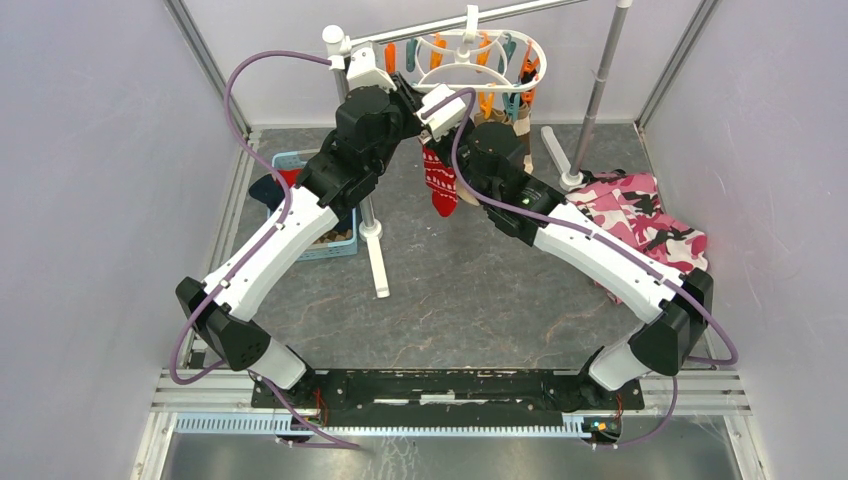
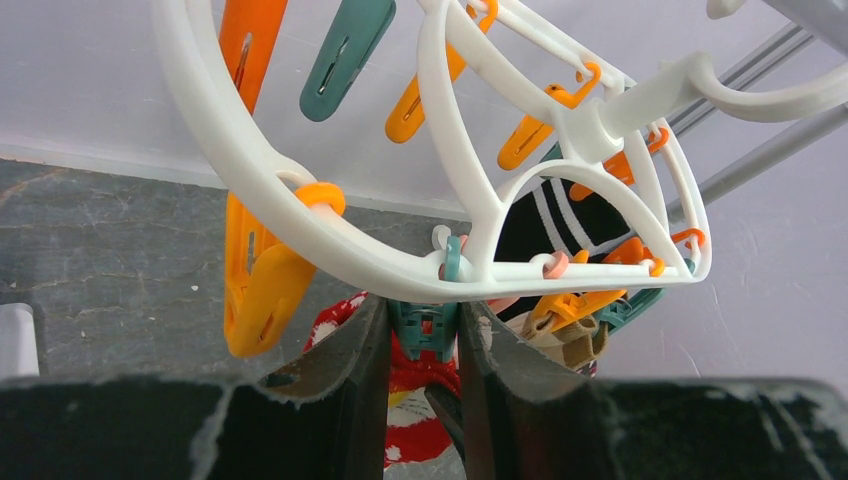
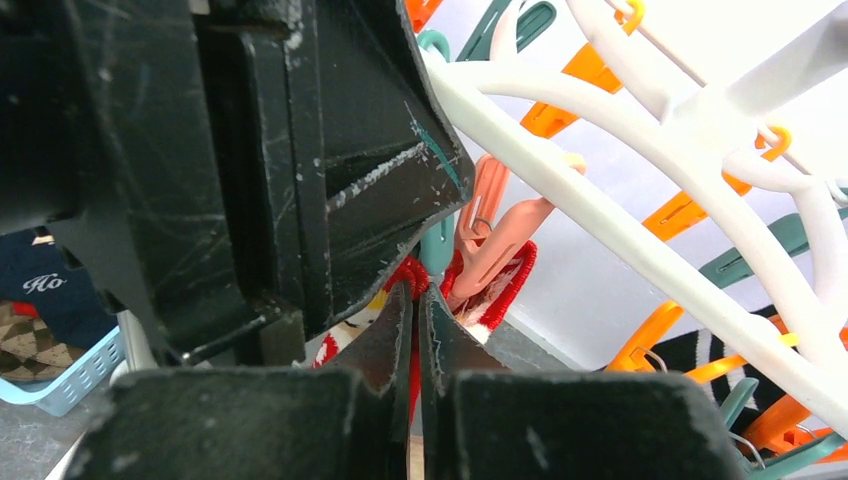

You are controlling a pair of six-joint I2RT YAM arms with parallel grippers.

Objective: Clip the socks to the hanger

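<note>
My left gripper is shut on a teal clip (image 2: 424,325) that hangs from the near rim of the white hanger (image 2: 365,245). Below it hangs a red and white patterned sock (image 1: 440,178). My right gripper is shut on the red cuff of that sock, right under the teal clip (image 3: 437,245). A pink clip (image 3: 505,240) sits at the cuff's other side and appears to grip it. Whether the cuff lies inside the teal clip's jaws cannot be told; the fingers hide it.
More socks hang at the hanger's right side, among them a black and white striped one (image 2: 560,225). Free orange clips (image 2: 265,295) dangle at the left. A blue basket (image 1: 330,250) with socks stands at left; pink patterned cloth (image 1: 645,225) lies at right.
</note>
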